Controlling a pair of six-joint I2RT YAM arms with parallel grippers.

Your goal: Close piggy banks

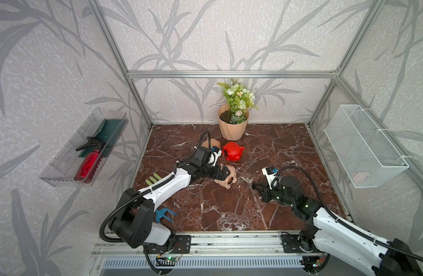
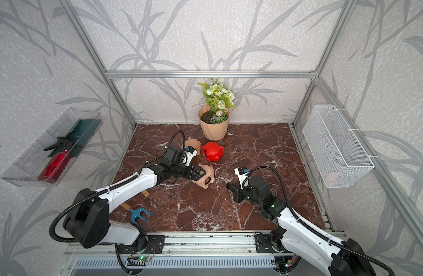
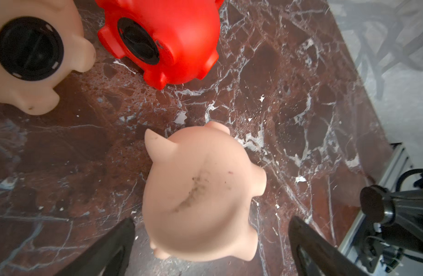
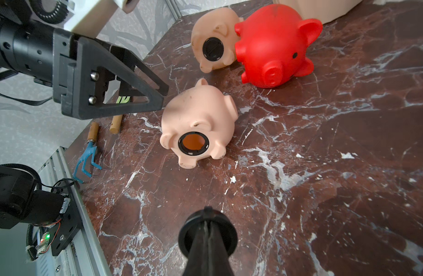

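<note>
A pale pink piggy bank (image 4: 200, 108) lies on its side on the table, the round hole (image 4: 193, 143) in its belly uncovered. My left gripper is open over this bank, with one finger (image 3: 112, 246) on either side of its body. In the right wrist view, a black round cap (image 4: 187, 234) sits at the tips of my right gripper, which is shut on its ridge. The right gripper stays apart from the pink bank, to its right. Black caps fill the holes of the tan piggy bank (image 4: 206, 32) and the red piggy bank (image 3: 174, 32) behind.
A potted plant (image 1: 233, 126) stands at the back. Garden tools, among them a blue hand fork (image 2: 138, 214), lie at the left. A clear basket (image 1: 59, 161) and a white wire basket (image 1: 363, 151) hang on the side walls. The table's right part is bare.
</note>
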